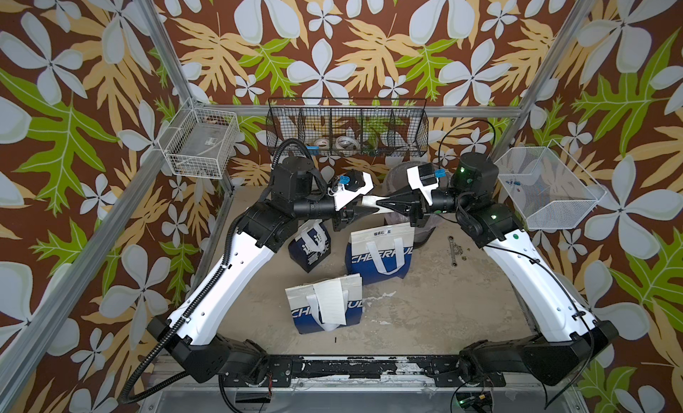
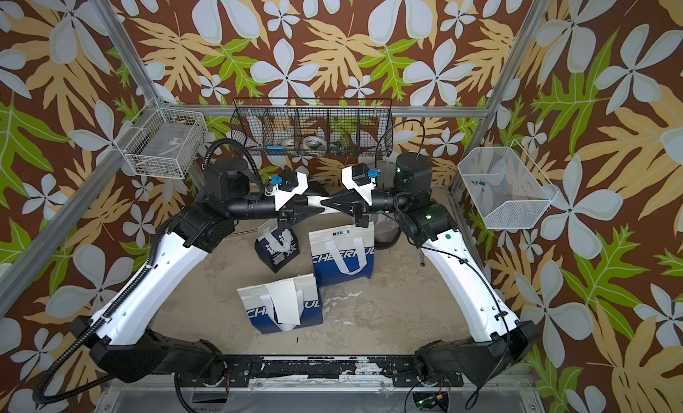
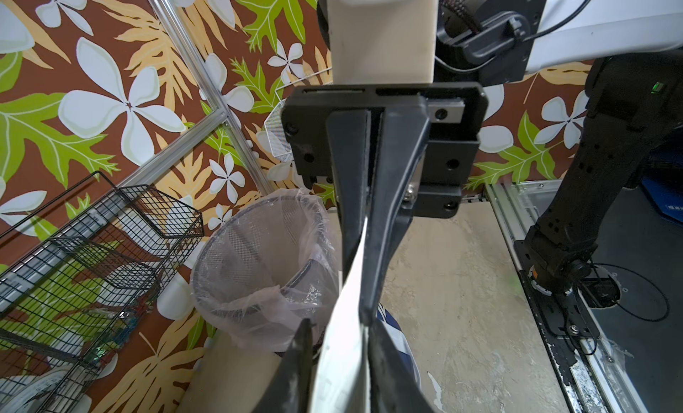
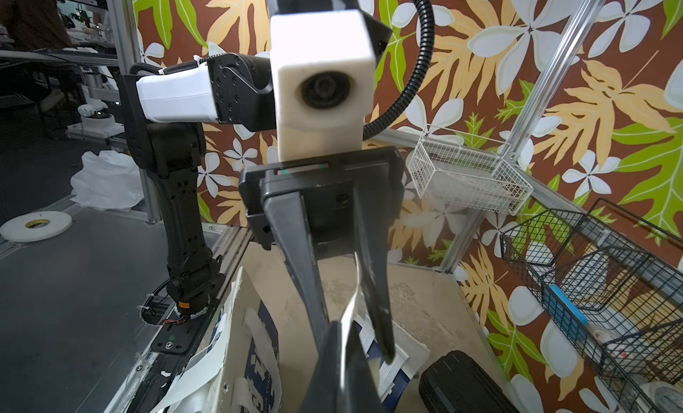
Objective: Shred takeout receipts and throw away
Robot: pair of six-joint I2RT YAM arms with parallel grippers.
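Note:
A white strip of paper, the receipt (image 1: 369,201), spans the gap between my two grippers above the table. My right gripper is shut on one end of it. The left gripper stands part open around the strip, one finger on each side; in the left wrist view its blurred fingers (image 3: 304,370) flank the paper. Below are blue-and-white takeout bags: a front bag (image 1: 306,319) with another white receipt (image 1: 330,301) hanging over it, a back bag (image 1: 379,256), and a small dark-blue bag (image 1: 311,250) at left. The lined trash bin (image 3: 259,253) is partly hidden behind the right gripper from above.
A black wire basket (image 1: 346,128) hangs on the back wall, with white baskets at left (image 1: 202,142) and right (image 1: 551,189). Small dark objects (image 1: 453,250) lie on the right of the table. The front right of the table is clear.

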